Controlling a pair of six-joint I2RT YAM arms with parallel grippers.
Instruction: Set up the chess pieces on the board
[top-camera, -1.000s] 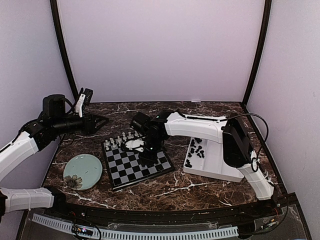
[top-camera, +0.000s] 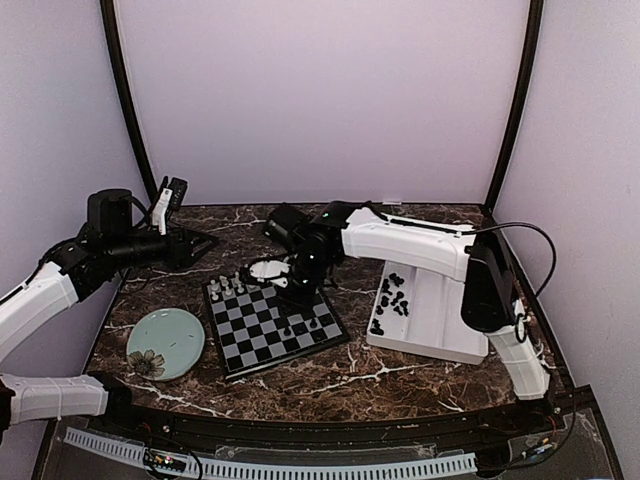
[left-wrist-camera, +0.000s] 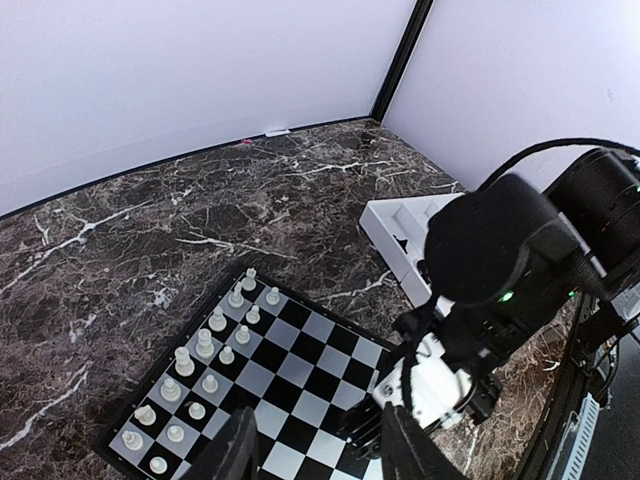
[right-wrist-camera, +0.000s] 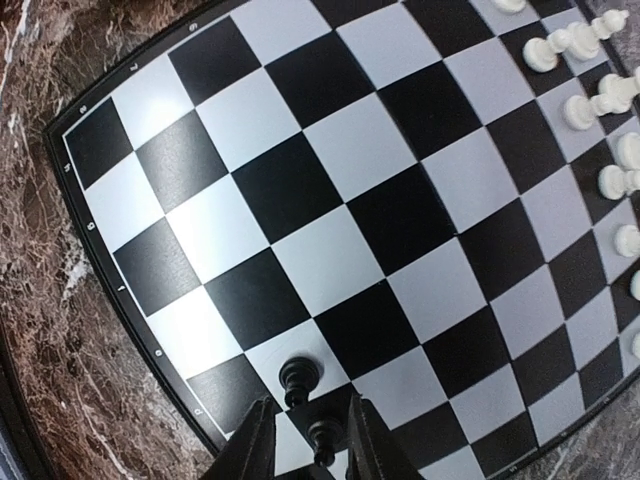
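Note:
The chessboard (top-camera: 255, 325) lies mid-table, with white pieces (left-wrist-camera: 185, 362) standing in two rows along one side. On the opposite side stand two black pieces (top-camera: 287, 331), upright and close together. In the right wrist view, one black piece (right-wrist-camera: 298, 382) stands beyond the fingertips and another (right-wrist-camera: 323, 445) shows in the gap between the fingers. My right gripper is over the board, its fingers parted and apparently holding nothing. Off to the board's left, my left gripper hangs open and empty.
A white compartmented tray (top-camera: 425, 352) at the right holds several loose black pieces (top-camera: 393, 297). A pale green plate (top-camera: 172, 335) lies left of the board. The front and far-left table areas are clear.
My right gripper has risen and shifted slightly back from the board's near right area, uncovering the two black pieces in the top view. The left arm has stayed still.

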